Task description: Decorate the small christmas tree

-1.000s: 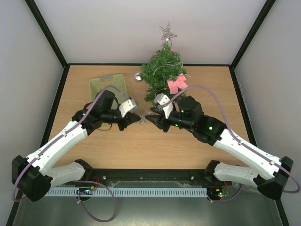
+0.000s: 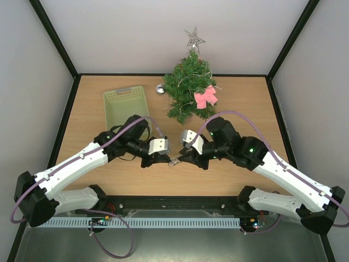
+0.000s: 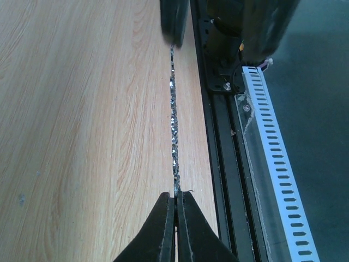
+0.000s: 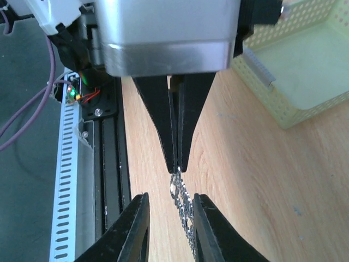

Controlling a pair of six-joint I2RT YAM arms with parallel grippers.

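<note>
The small tree [image 2: 188, 84] stands at the back centre with a silver star [image 2: 195, 40] on top and a pink bow [image 2: 206, 97]. My left gripper is shut on a thin silver glittery ornament [image 3: 174, 131], seen edge-on in the left wrist view. My right gripper faces it from the right, part open, its fingers either side of the ornament's near part in the right wrist view; whether it touches cannot be told. Both grippers meet over the front middle of the table.
A green basket [image 2: 124, 95] stands at the back left, behind the left arm. A silver bauble [image 2: 160, 89] lies left of the tree. The table [image 2: 256, 103] is clear at the right. The table's front rail [image 2: 174, 203] runs below the grippers.
Both grippers have moved toward the front of the table, away from the tree, with the silver ornament between them, and the right one has also shifted slightly right.
</note>
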